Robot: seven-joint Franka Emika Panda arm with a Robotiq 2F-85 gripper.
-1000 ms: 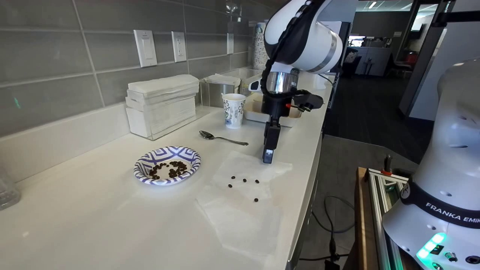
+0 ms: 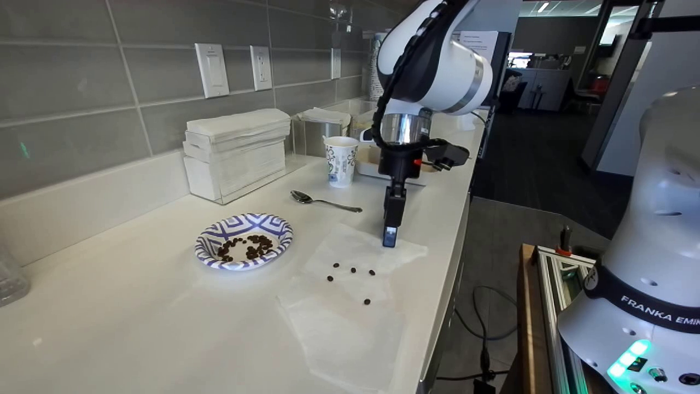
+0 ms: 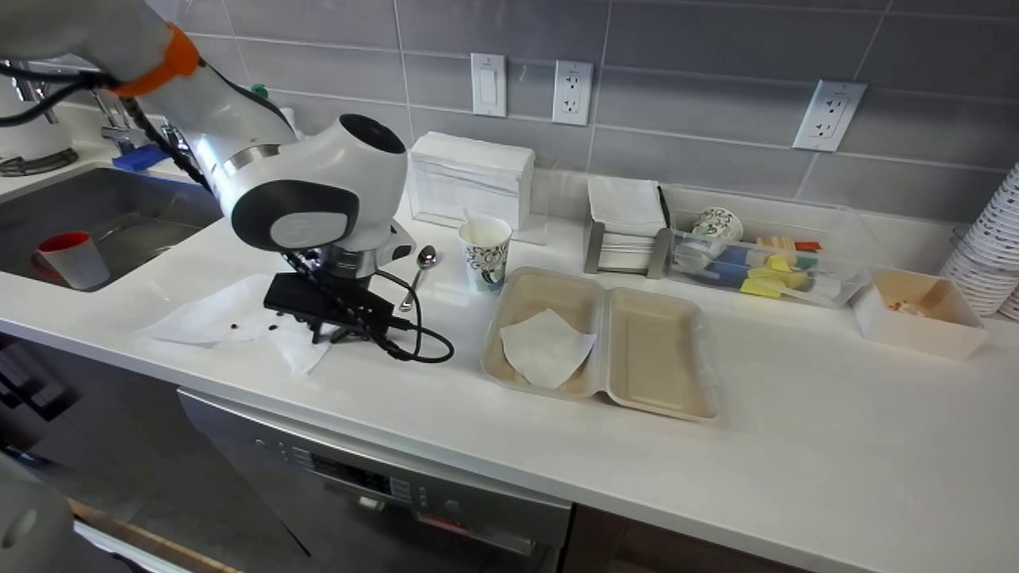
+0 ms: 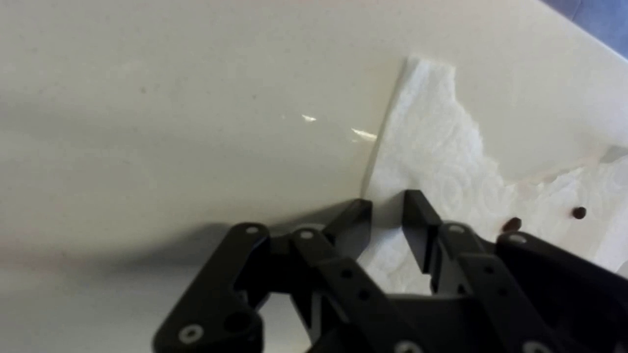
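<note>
A white paper towel (image 2: 351, 331) with torn edges lies flat on the counter, several dark coffee beans (image 2: 367, 302) scattered across it. My gripper (image 2: 390, 239) points down at the towel's far end, its tips at or just above the paper. In the wrist view the gripper is partly open, with a narrow gap between its fingers. Towel shows through that gap; whether any is pinched cannot be told. Two beans (image 4: 512, 224) are visible right of the fingers. A blue-patterned paper bowl (image 2: 280, 231) holds many more beans.
Behind the towel lies a spoon (image 2: 326, 201), near a patterned paper cup (image 2: 341, 164) and a napkin stack (image 2: 236, 151). An open takeout container (image 3: 654, 353) stands beyond the gripper. The counter's edge runs close along the towel's outer side.
The towel and its beans have shifted slightly toward the exterior view 1 camera and left. The bowl has stayed put.
</note>
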